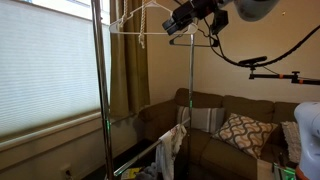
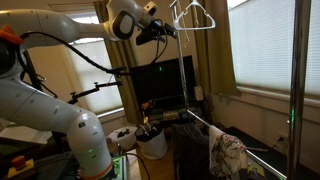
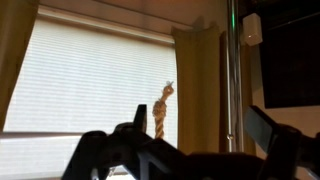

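My gripper [image 1: 170, 27] is raised near the top of a metal clothes rack [image 1: 104, 85], close to the hanging area, with its fingers open. The wrist view shows its dark fingers [image 3: 262, 125] spread apart and nothing between them. A white hanger [image 1: 125, 33] hangs from the rack to the left of the gripper in exterior view 1. White hangers [image 2: 196, 20] also show at the top of exterior view 2. Beyond the fingers in the wrist view hangs a knotted tan rope [image 3: 159, 112], apart from them.
A patterned cloth [image 2: 227, 152] drapes over the rack's low bar. Behind stand a brown sofa [image 1: 225, 150] and a window with a pleated blind [image 1: 50, 70]. A rack post [image 3: 234, 85] rises at the right of the wrist view. Cables loop along the arm.
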